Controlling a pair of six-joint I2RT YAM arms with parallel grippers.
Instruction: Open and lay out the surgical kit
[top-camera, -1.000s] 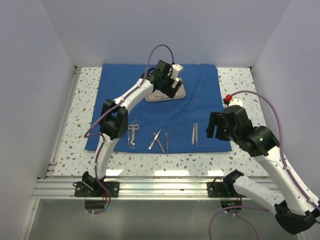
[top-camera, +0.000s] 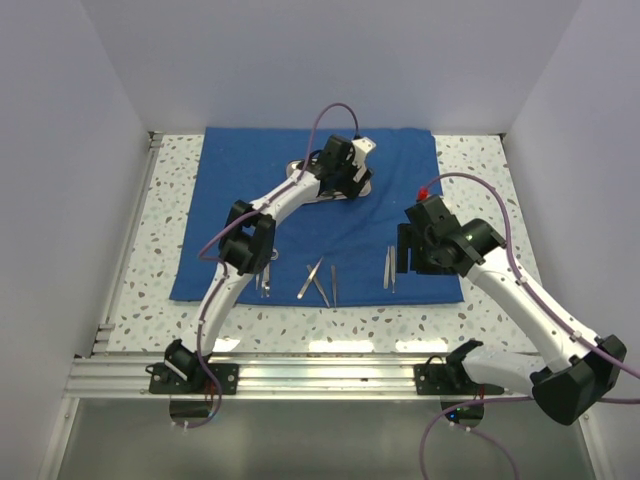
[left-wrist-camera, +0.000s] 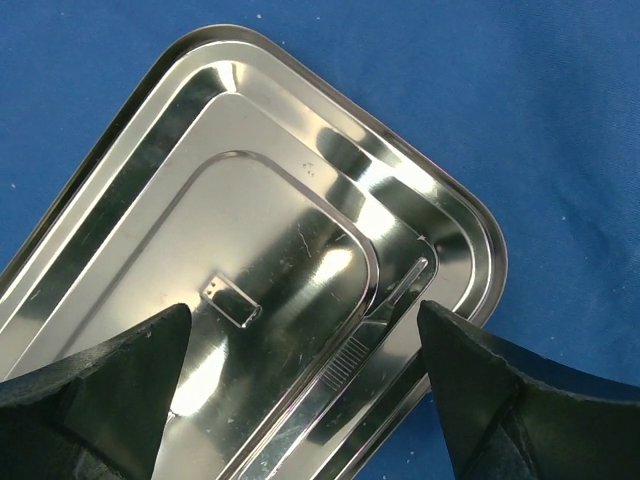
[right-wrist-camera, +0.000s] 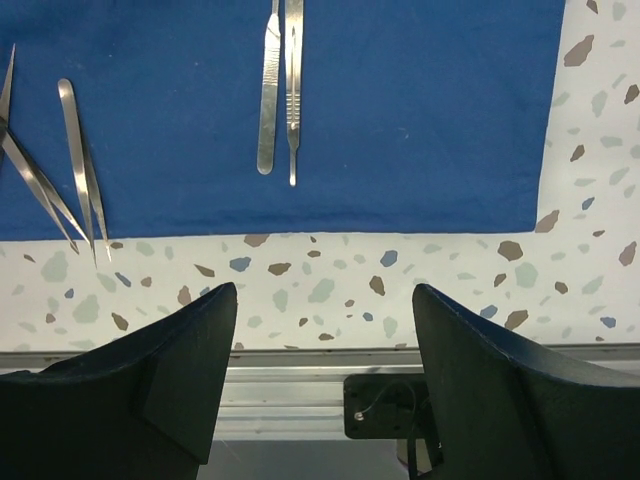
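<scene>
A steel tray (left-wrist-camera: 280, 230) lies on the blue cloth at the back, under my left gripper (top-camera: 356, 177), which is open above its corner, where a slim handled instrument (left-wrist-camera: 350, 355) lies in a side channel. My right gripper (top-camera: 410, 250) hangs over the cloth's right part with its fingers apart, nothing visible between them. Below it are two scalpel handles (right-wrist-camera: 268, 100); tweezers (right-wrist-camera: 80, 150) lie crossed or side by side further left. Scissors (top-camera: 266, 282) lie left of those, partly hidden by the left arm.
The blue cloth (top-camera: 230, 160) covers most of the speckled table (top-camera: 480, 170). Its right front and back left are clear. A metal rail runs along the front edge.
My left gripper has shifted slightly right over the tray. My right gripper has moved left toward the scalpel handles.
</scene>
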